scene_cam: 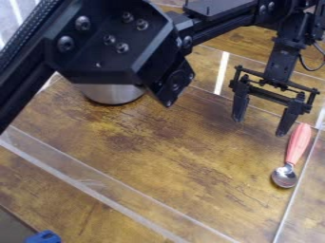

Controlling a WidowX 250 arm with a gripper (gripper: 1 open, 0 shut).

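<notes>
My black gripper (261,119) hangs at the right of the view with its two fingers spread apart and nothing between them. Just below and right of it, a scoop with a pink handle (298,142) and a round metal head (283,176) lies on the wooden table (165,180). At the upper left, a steel pot (112,93) stands partly hidden behind the black arm.
The arm's dark housing fills much of the upper left. A small blue object (42,237) is at the bottom left corner. Pale tape strips run along the table. The middle and lower table is clear.
</notes>
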